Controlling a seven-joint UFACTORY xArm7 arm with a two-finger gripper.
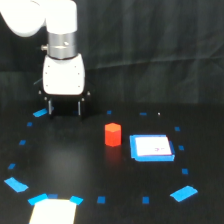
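My gripper hangs at the upper left of the camera view, pointing down, its dark fingers spread apart with nothing between them. A small red block stands alone on the dark table, to the right of the gripper and nearer the camera. Right of the block lies a blue-edged, white-centred flat piece; a narrow strip of table separates the two.
Blue tape marks dot the black table, with larger strips at lower right and lower left. A bright pale square is cut off by the bottom edge. Dark curtain fills the background.
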